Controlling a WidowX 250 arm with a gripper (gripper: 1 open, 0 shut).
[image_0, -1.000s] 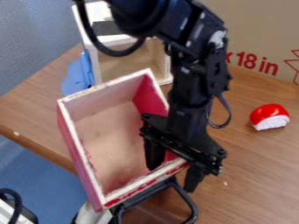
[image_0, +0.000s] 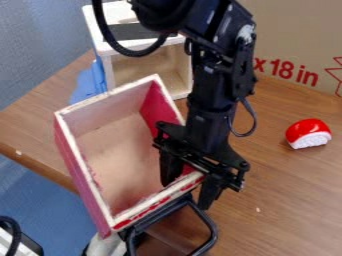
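A pink wooden box with white-edged rims is held up by the gripper, tilted open toward the camera, empty inside. The black gripper is at the box's right side, over its near right rim. Its fingers are closed on the rim, though they are dark and partly hidden.
Behind stands a pale wooden box beside a blue cloth. A red and white object lies on the right of the wooden table. A black frame lies at the front. A cardboard panel stands at the back.
The gripper has moved slightly up and left, and the near part of the pink box has shifted slightly with it.
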